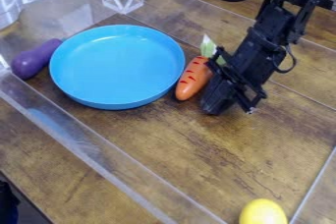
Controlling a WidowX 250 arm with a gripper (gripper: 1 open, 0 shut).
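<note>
The black gripper (226,92) is low over the wooden table, its fingertips down beside an orange toy carrot (194,80), on its right side. Whether anything is between the fingers is hidden by the dark gripper body. The carrot's pale green top (207,47) points toward the back. A blue plate (116,64) lies just left of the carrot.
A purple eggplant (35,58) lies at the far left. A yellow object (262,212) sits at the front right. Clear plastic edges run along the left. The table (184,169) is bare in front of the gripper and plate.
</note>
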